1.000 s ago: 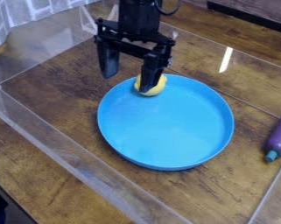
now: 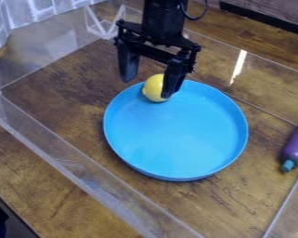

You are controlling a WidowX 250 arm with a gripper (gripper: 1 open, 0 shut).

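Note:
A black gripper (image 2: pixel 151 69) hangs over the back of a round blue plate (image 2: pixel 176 135), its two fingers spread open. A yellow round object (image 2: pixel 156 91) rests at the plate's back edge, just under and between the fingers, partly hidden by the right one. Whether the fingers touch it cannot be told.
A purple item with a teal tip (image 2: pixel 296 141) lies at the right edge. The wooden table (image 2: pixel 52 121) is clear on the left. Transparent walls or strips run along the left and lower sides.
The gripper has shifted slightly to the right, with small changes in its angle around the yellow object. The plate and purple item have not moved.

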